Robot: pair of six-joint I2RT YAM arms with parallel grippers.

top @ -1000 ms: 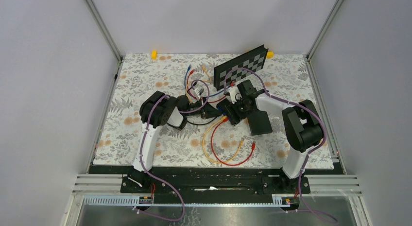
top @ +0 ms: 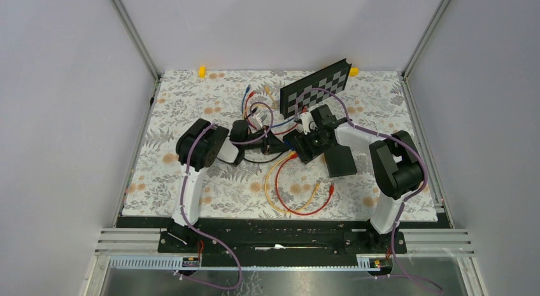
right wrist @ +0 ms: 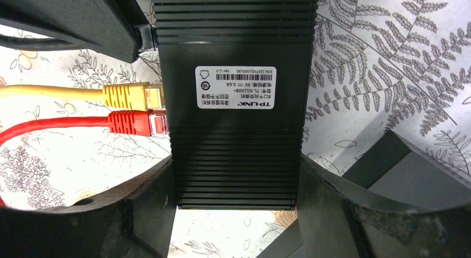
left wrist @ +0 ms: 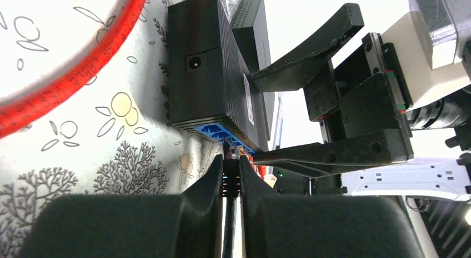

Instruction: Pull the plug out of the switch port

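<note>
The black switch [top: 294, 143] is held by my right gripper, shut across its body, label facing that camera. My left gripper is shut on a black cable plug at the blue port row; in the right wrist view its clear tip shows at the switch's side, though whether it is seated I cannot tell. Yellow plug [right wrist: 125, 96] and red plug [right wrist: 130, 122] sit at the same side of the switch, below the black one in that view.
A dark box [top: 341, 161] lies right of the switch. A checkered board [top: 315, 86] stands behind. Loose coloured cables [top: 302, 212] lie in front and behind on the floral mat.
The left arm's elbow has shifted slightly leftward since a second ago; the left gripper stays by the switch. The right arm looks unchanged.
</note>
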